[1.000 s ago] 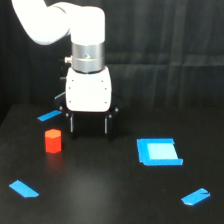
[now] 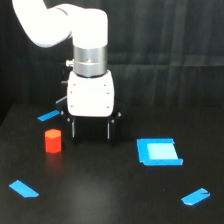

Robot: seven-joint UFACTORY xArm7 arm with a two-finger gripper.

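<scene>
A red block (image 2: 53, 140) rests on the black table at the left. My gripper (image 2: 92, 128) points down under the white hand, a little right of the block and apart from it. Its two dark fingers stand well apart, and nothing shows between them. Being dark on dark, the fingers are hard to make out. A pale square outlined in blue tape (image 2: 160, 151) lies flat on the table to the right, with nothing on it.
Blue tape strips mark the table at the front left (image 2: 23, 189), back left (image 2: 49, 115) and front right (image 2: 196, 197). The middle and front of the table are otherwise bare. Behind hangs a dark curtain (image 2: 165, 60).
My gripper has come slightly lower and a touch to the right. The red block and the blue-edged square are where they were.
</scene>
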